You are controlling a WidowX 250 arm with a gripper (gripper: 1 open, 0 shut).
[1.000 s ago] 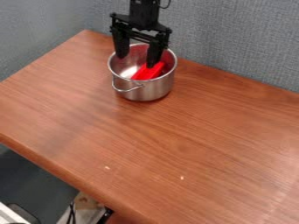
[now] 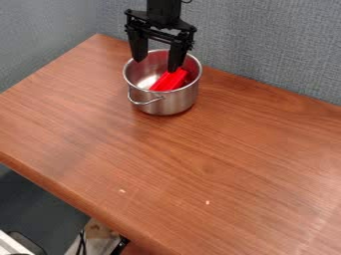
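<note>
A steel pot [image 2: 160, 103] with a wire handle stands at the back of the wooden table. Inside it lies a red object [image 2: 170, 81]. My black gripper [image 2: 156, 62] hangs over the pot, open, its two fingers near the rim on either side with nothing held between them.
The table [image 2: 200, 179] is bare in front of and to the right of the pot. A grey padded wall rises behind it. Some cables and white hardware sit off the table's edge at lower left.
My gripper has risen slightly since a second ago, its fingers now higher above the red object. The pot looks unmoved.
</note>
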